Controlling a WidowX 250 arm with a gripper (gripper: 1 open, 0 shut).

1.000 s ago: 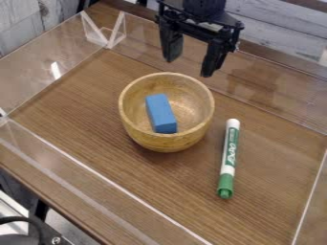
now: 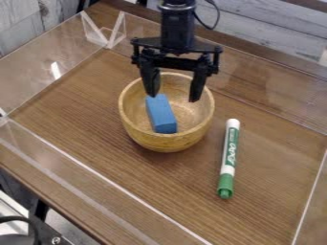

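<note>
My black gripper (image 2: 173, 75) hangs over the tan bowl (image 2: 196, 134) at the centre of the camera view, open, with its fingers spread to either side and reaching down around the bowl's upper rim. Inside the bowl, on its left side, a blue block (image 2: 161, 115) lies with nothing gripping it. To the right of the bowl a long white and green marker-like stick (image 2: 228, 158) lies on the wooden table (image 2: 90, 182).
The table is clear to the left and front of the bowl. A white object (image 2: 110, 29) is at the back left, and a black cable or part (image 2: 18, 226) shows at the lower left edge. Walls border the table at the back.
The gripper has come down and forward toward the bowl from higher at the back, and has turned. The bowl, blue block and stick look unmoved.
</note>
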